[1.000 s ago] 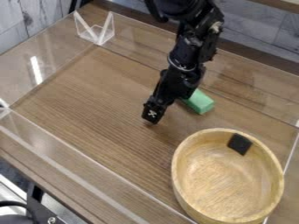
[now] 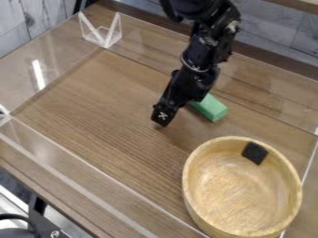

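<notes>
My black gripper (image 2: 178, 106) reaches down from the top of the view to the middle of the wooden table (image 2: 93, 121). Just right of it a green block (image 2: 207, 108) lies on the table, partly behind the arm. Whether the gripper is open or shut, and whether anything is between its fingers, I cannot make out.
A large tan bowl (image 2: 236, 195) with a black piece (image 2: 254, 153) on its rim sits at the lower right. A clear plastic V-shaped stand (image 2: 102, 28) is at the upper left. The left half of the table is clear.
The arm has shifted slightly, with its upper part a little further right than a second ago. The green block looks unchanged.
</notes>
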